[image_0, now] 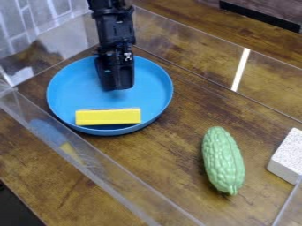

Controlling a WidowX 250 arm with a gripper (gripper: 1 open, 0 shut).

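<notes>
The black gripper (115,72) hangs over the back part of a round blue plate (160,93), its fingers pointing down. Whether it is open or shut is hard to make out in the dark shape. A yellow block (108,116) lies on the front part of the plate, in front of the gripper and apart from it.
On the wooden table (160,181), a green bitter melon (222,161) lies right of the plate and a white block (287,154) sits at the right edge. Clear panels or edges border the left and right. Bare wood lies behind and between the objects.
</notes>
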